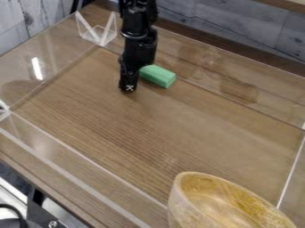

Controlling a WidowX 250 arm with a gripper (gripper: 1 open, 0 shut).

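The black robot gripper [128, 82] reaches down from the top of the camera view to the wooden tabletop [131, 142], in its upper-middle part. Just to its right a green block [159, 76] lies on the table, partly behind the gripper. The fingertips are small and dark, and I see nothing held between them; the gripper looks shut.
A yellow bowl [220, 205] sits at the front right edge. A clear plastic object [95, 27] stands at the back left near the wall. The middle and right of the table are otherwise clear.
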